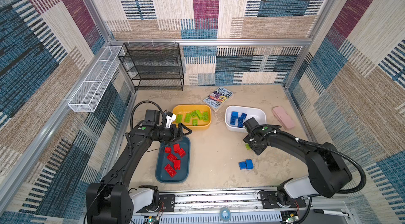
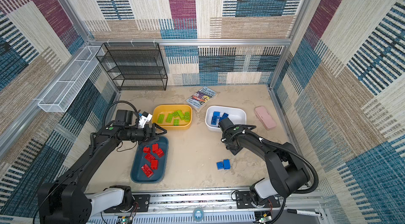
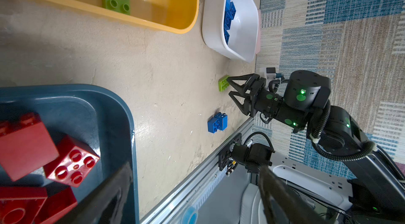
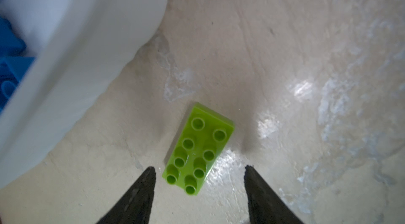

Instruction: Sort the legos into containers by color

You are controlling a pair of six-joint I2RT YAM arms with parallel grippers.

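A green brick lies studs-up on the table beside the white bin. My right gripper hangs over it, fingers apart either side of its near end, gripping nothing. Two blue bricks lie together nearer the front. Green bricks sit in the yellow bin; blue ones sit in the white bin. Red bricks fill part of the dark teal tray. My left gripper stands open and empty above the tray's back end, near the yellow bin.
A book lies at the back; a pink case at the right. A black wire rack stands behind. The table middle between tray and loose bricks is clear.
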